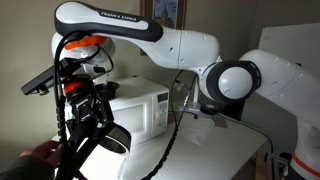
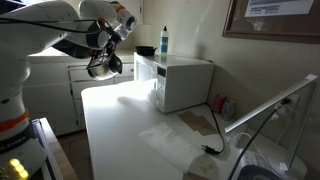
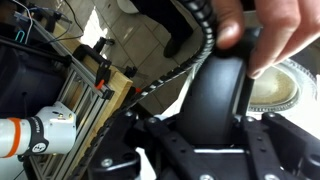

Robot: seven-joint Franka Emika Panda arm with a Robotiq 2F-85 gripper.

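Note:
A light-coloured pot or jug (image 1: 108, 160) with a dark rim hangs at the lower left of exterior view 1, under my gripper (image 1: 92, 125). Exterior view 2 has the same pot (image 2: 102, 71) in the air past the table's far left edge. In the wrist view a thick black handle (image 3: 212, 95) shows in front of the fingers of my gripper, which is shut on nothing. A person's hand (image 3: 275, 28) touches the handle, and beside it shows the pot's round rim and pale inside (image 3: 272, 88).
The white table (image 2: 115, 130) is mostly bare, with a flat white sheet (image 2: 172, 145) on it. A white microwave (image 2: 183, 84) stands at the back, a dark pan (image 2: 146, 50) beyond it. The person's hand (image 1: 45, 152) is close to the gripper.

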